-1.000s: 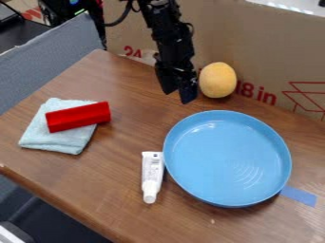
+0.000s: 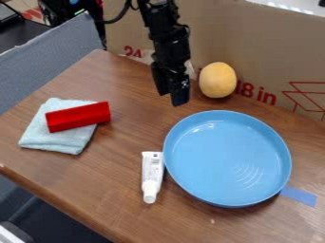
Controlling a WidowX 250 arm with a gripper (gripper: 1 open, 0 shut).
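My black gripper [image 2: 173,84] hangs over the back middle of the wooden table, left of a yellow egg-shaped object [image 2: 218,80]; whether anything is between its fingers is hard to see. A blue plate [image 2: 227,158] lies at right, with a white tube [image 2: 151,177] beside its left side. At left, a red block [image 2: 78,116] rests on a folded light-blue cloth [image 2: 51,140].
A cardboard wall [image 2: 279,57] with red print backs the table. A grey padded barrier [image 2: 51,66] runs along the left. The wood [image 2: 127,128] between cloth and plate is clear except for the white tube.
My gripper has shifted slightly to the left, away from the yellow object, and its angle has changed. The objects on the table look unmoved.
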